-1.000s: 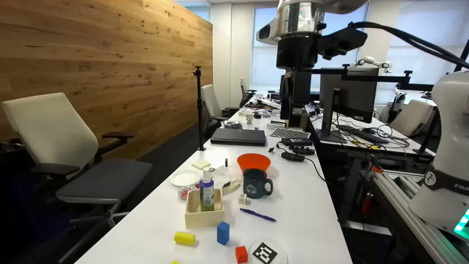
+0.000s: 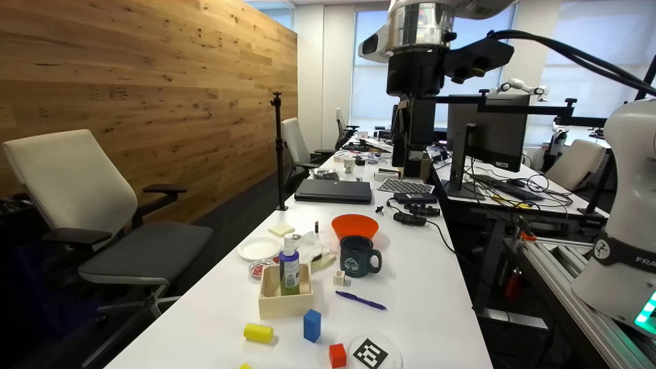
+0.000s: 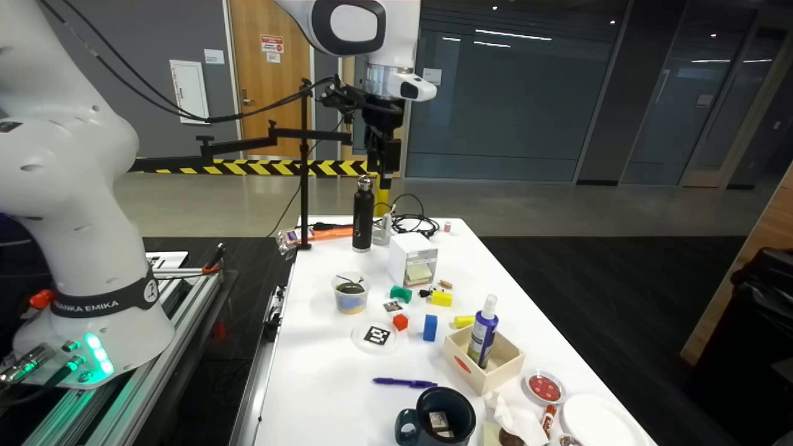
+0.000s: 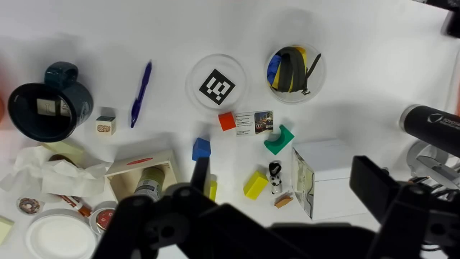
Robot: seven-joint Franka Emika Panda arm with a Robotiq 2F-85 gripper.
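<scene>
High above the white table hangs my gripper, open, its two dark fingers wide apart in the wrist view with nothing held between them. Below it on the table lie a red cube [image 4: 226, 121], a blue block [image 4: 201, 149], a yellow block [image 4: 255, 185] and a green arch [image 4: 279, 140]. A purple pen [image 4: 141, 94] rests to the left of a clear lid with a black-and-white marker [image 4: 217, 86]. The dark mug [image 3: 445, 417] stands near the front in exterior view 2, with small blocks inside. A spray bottle [image 2: 289, 270] stands upright in the wooden box [image 2: 286, 305].
A clear cup [image 4: 294, 74] holds dark, yellow and blue items. The white box [image 3: 413, 259] and black bottle [image 3: 362, 214] stand toward the far end. An orange bowl [image 2: 354, 227] sits behind the mug. Bare tabletop surrounds the pen.
</scene>
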